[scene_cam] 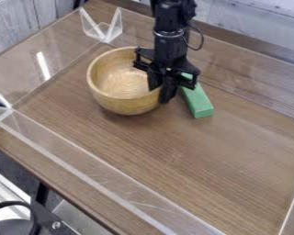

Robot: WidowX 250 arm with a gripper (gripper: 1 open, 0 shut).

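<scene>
My black arm reaches down from the top centre, its gripper (162,84) at the right rim of a wooden bowl (111,83). The fingers are shut on that rim, though the exact grip is partly hidden. A green block (195,101) lies just right of the bowl, partly behind the gripper.
The wooden table (162,174) has wide clear room at the front and right. A clear plastic object (100,27) stands at the back left. A cable and dark items sit past the left and lower-left edge.
</scene>
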